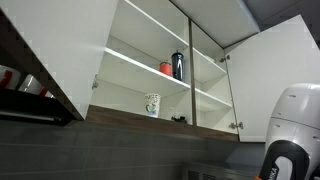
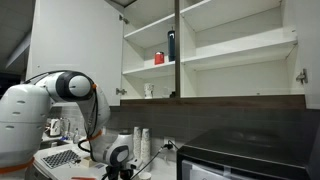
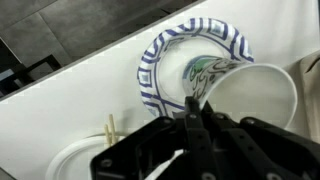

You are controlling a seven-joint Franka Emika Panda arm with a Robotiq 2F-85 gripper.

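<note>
In the wrist view, a white paper cup (image 3: 262, 98) with a patterned outside shows its wide, pale opening. Behind it lies a white plate (image 3: 153, 75) with a blue patterned rim. My gripper is at the cup's near-left rim, its dark fingertips close together there. Whether the rim is pinched between them cannot be made out. In exterior view 2 the white arm (image 2: 75, 85) bends down to the counter, with the gripper hard to distinguish near the cups. Exterior view 1 shows only part of the arm (image 1: 293, 110), its gripper out of frame.
A white dish with wooden sticks (image 3: 110, 130) lies beside the plate. Above the counter are open cabinet shelves (image 2: 240, 56) holding a red mug (image 2: 159, 58) and a dark bottle (image 2: 171, 45). Stacked cups (image 2: 138, 142) stand behind the arm; a black appliance (image 2: 245, 145) occupies the right.
</note>
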